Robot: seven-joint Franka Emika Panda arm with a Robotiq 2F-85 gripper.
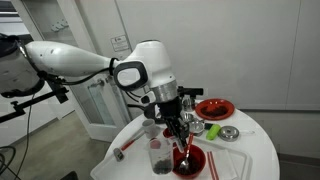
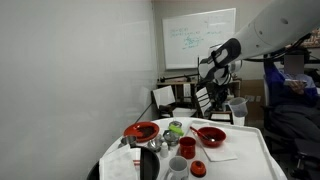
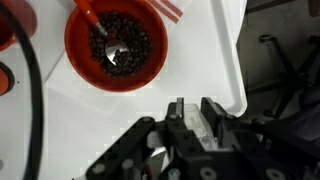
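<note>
A clear plastic container [image 1: 160, 155] with dark contents low inside stands nearly upright at the left of the red bowl in exterior view 1. My gripper is shut on a pale part of it; in the wrist view, the body of the container is mostly hidden by the gripper. Beyond the fingertips lies the red bowl [image 3: 116, 45], holding dark beans and a spoon [image 3: 115, 47] with a red handle. Exterior view 2 has the clear container [image 2: 238, 106] raised above the table, behind and to the right of the bowl [image 2: 211, 137].
The bowl rests on a white tray [image 1: 236, 158], with red sticks [image 1: 212, 166] beside it. Mugs [image 2: 178, 167], a red tomato-like item [image 2: 198, 169], a dark pan [image 2: 147, 166] and a red plate [image 2: 141, 130] crowd the table's other side.
</note>
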